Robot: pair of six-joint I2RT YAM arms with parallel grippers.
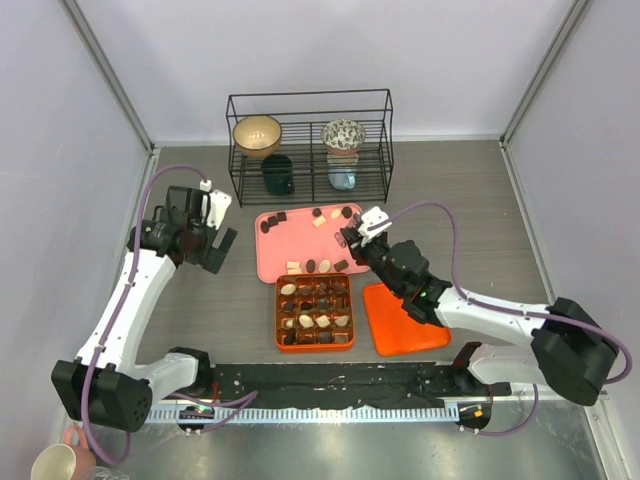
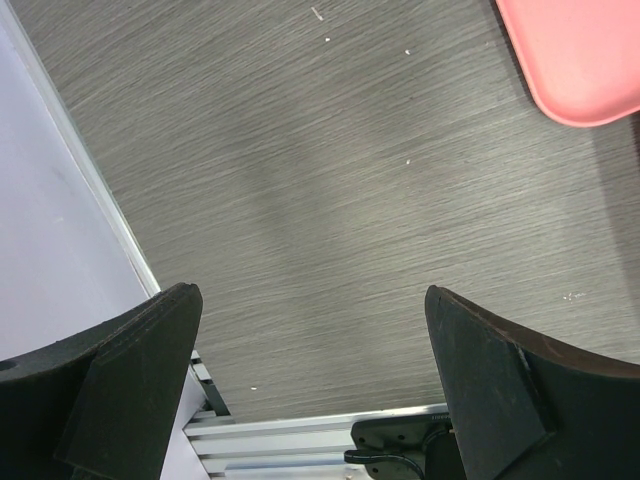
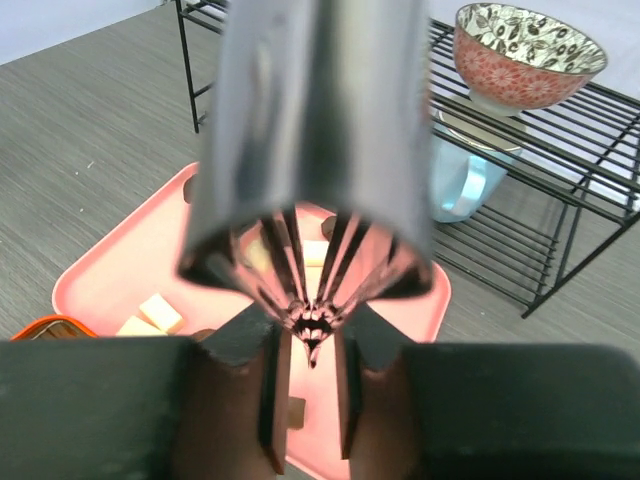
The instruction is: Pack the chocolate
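Note:
A pink tray (image 1: 290, 243) bears loose dark and pale chocolates; a dark piece (image 1: 310, 266) and a pale one (image 1: 324, 266) lie near its front edge. Just in front stands the orange-rimmed compartment box (image 1: 315, 347), with dark and pale pieces in many cells. My right gripper is over the tray's right side, its pads a narrow gap apart. Through that gap show pink tray and a brown piece (image 3: 296, 413). A blurred shiny grey shape (image 3: 310, 120) covers the upper middle of the right wrist view; I cannot tell what it is. My left gripper stands wide open and empty, left of the tray.
Behind the tray is a black wire rack (image 1: 310, 115) with bowls and mugs. A flat orange lid (image 1: 405, 330) lies right of the box, partly below the right arm. Bare table shows left of the tray and at the far right.

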